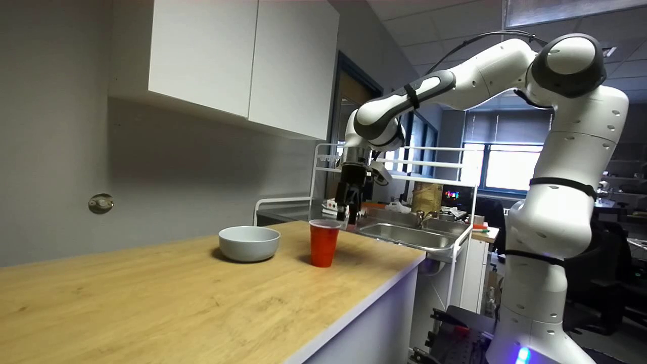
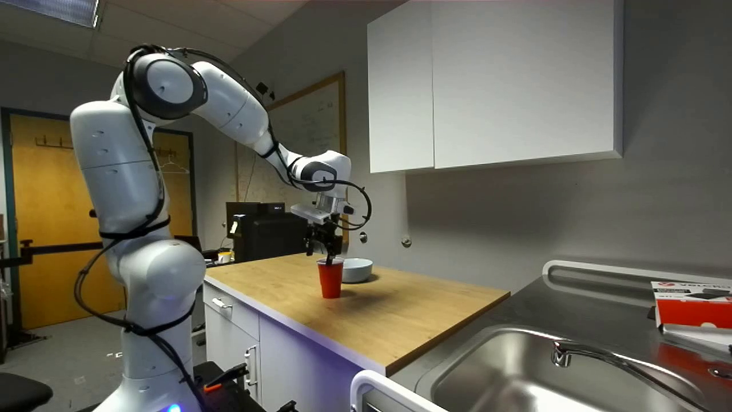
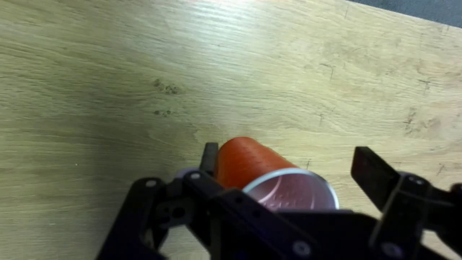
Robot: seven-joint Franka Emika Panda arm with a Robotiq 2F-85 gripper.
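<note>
A red plastic cup (image 1: 324,243) with a pale rim stands upright on the wooden counter (image 1: 182,291). To its left in exterior view 1 sits a grey bowl (image 1: 249,243), partly hidden behind the cup (image 2: 330,278) in exterior view 2. My black gripper is open, its two fingers well apart in the wrist view. The left finger (image 3: 209,156) appears close beside the cup (image 3: 249,158); the right one (image 3: 371,173) stands clear of it. Whether the left finger touches the cup, I cannot tell. Gripper parts cover some of the cup's near rim in the wrist view.
White cabinets (image 1: 242,60) hang above the counter. A metal sink (image 2: 535,371) with a tap (image 2: 590,351) and a red-and-white box (image 2: 693,309) adjoin the counter. A white rack (image 1: 424,164) rises near the sink. The counter in front of the bowl is bare.
</note>
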